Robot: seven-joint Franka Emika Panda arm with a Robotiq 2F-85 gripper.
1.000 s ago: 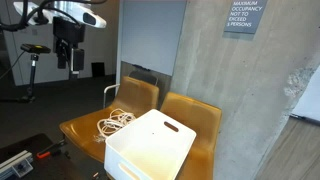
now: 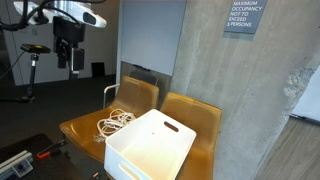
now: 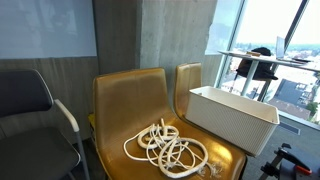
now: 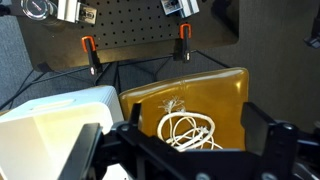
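A loose bundle of white rope (image 3: 170, 150) lies on the seat of a tan chair (image 3: 120, 100). On the other tan chair (image 2: 198, 112) rests a white box (image 2: 125, 160), open at the top; no contents show in it. High at the left in exterior view 1, my gripper (image 2: 75, 70) hangs well above the seats. Looking down in the wrist view, its dark fingers (image 4: 127, 133) stand wide apart, open and empty. Below them the rope (image 4: 188, 130) lies on the seat, with the box (image 4: 60, 112) to its left.
A black perforated mounting plate (image 4: 130, 45) lies near the chairs' front. In exterior view 2 a dark chair (image 3: 40, 145) stands at the left, and a white desk (image 3: 275, 62) is at the back right. A concrete wall (image 2: 225, 75) rises behind the tan chairs.
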